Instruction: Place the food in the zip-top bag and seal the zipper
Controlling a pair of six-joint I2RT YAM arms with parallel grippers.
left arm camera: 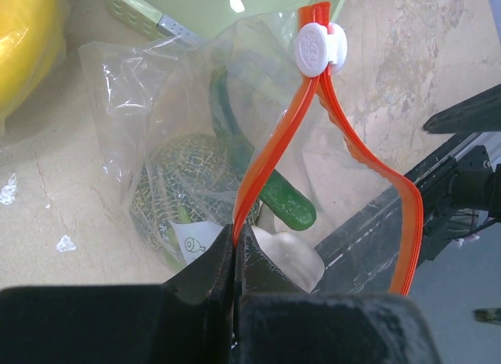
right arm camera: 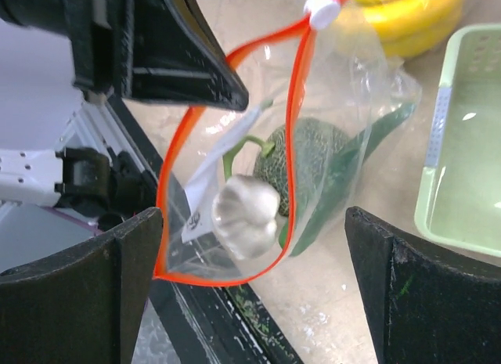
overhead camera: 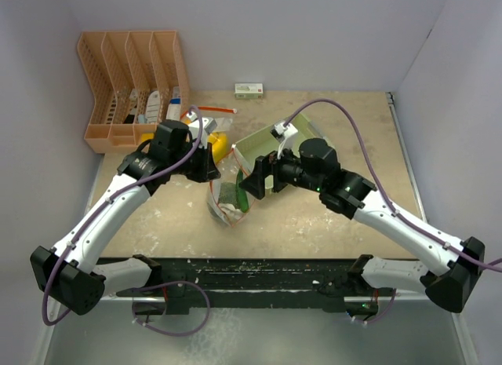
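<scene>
The clear zip bag (overhead camera: 229, 194) with an orange zipper edge (left arm camera: 273, 149) stands open near the table's middle. Inside lie a netted green melon (right arm camera: 274, 162), a green cucumber (left arm camera: 287, 201) and a white garlic bulb (right arm camera: 246, 215). A white slider (left arm camera: 313, 49) sits at one end of the zipper. My left gripper is shut on the bag's orange edge. Right of the mouth, my right gripper stands open and apart from the bag, with nothing held; its fingers (right arm camera: 376, 258) are spread wide.
A pale green basket (overhead camera: 271, 141), empty where visible, stands behind the right gripper. Another bag with yellow food (left arm camera: 27, 47) lies at the back left, near the tan divided rack (overhead camera: 133, 74). A small box (overhead camera: 249, 91) stands at the back. The table's right side is clear.
</scene>
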